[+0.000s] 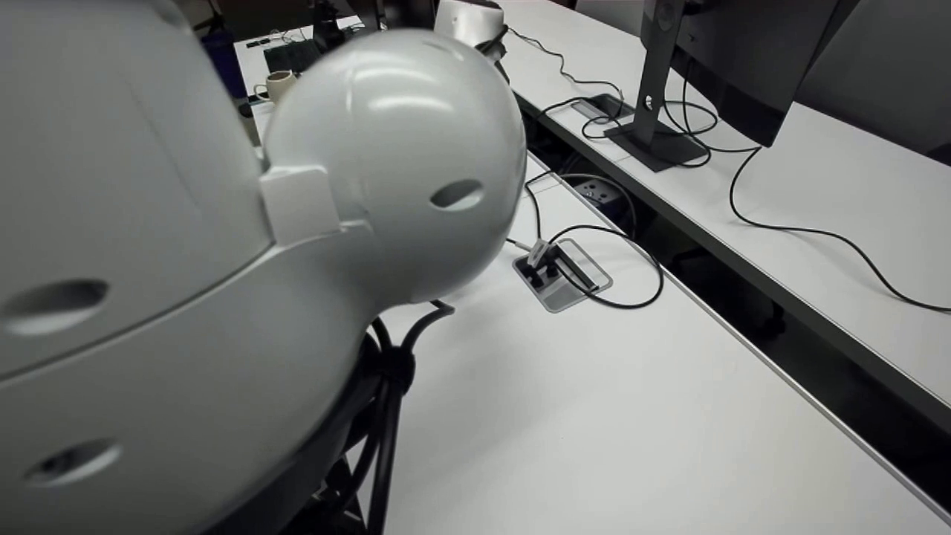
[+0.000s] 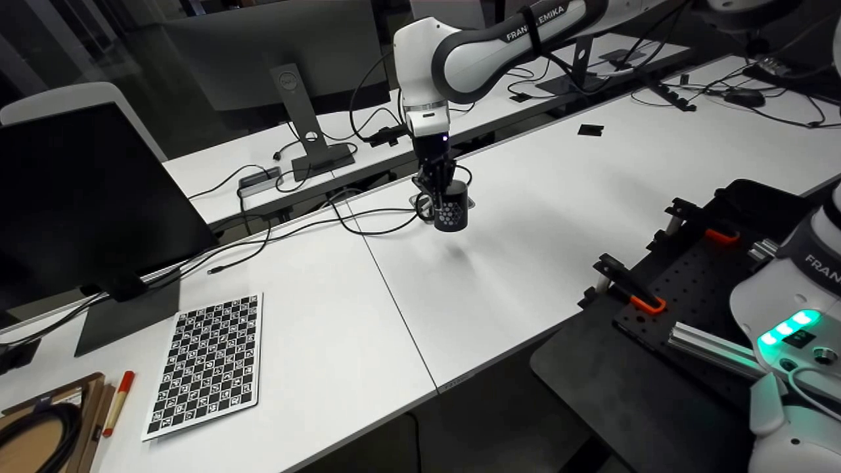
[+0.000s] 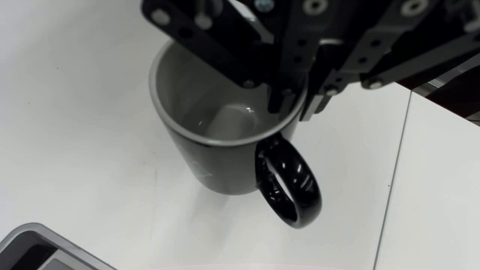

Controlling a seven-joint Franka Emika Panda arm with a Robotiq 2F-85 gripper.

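Note:
In the wrist view, a dark mug with a pale inside and a glossy black handle hangs upright from my gripper. The fingers are shut on its rim, one finger inside the wall and the other outside. In exterior view 2 the mug shows a light hexagon pattern, and its shadow lies apart from it on the white table, so it is off the surface. The gripper is above it there. My own arm hides gripper and mug in exterior view 1.
A table socket box with looping cables lies close to the mug. A checkered board, a red marker and a monitor stand on the left. The table's middle is bare.

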